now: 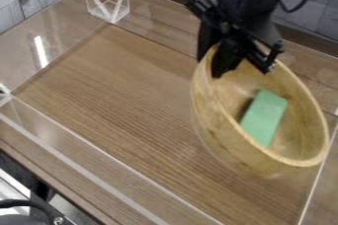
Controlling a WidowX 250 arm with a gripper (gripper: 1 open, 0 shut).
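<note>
My black gripper is shut on the rim of a tan bowl, which hangs tilted over the right side of the wooden table. Inside the bowl is a green block. The fingertips are partly hidden by the bowl's rim.
The wooden table is bare on the left and front. A clear plastic object stands at the back left. A tiled wall runs behind, and black cables lie at the lower left edge.
</note>
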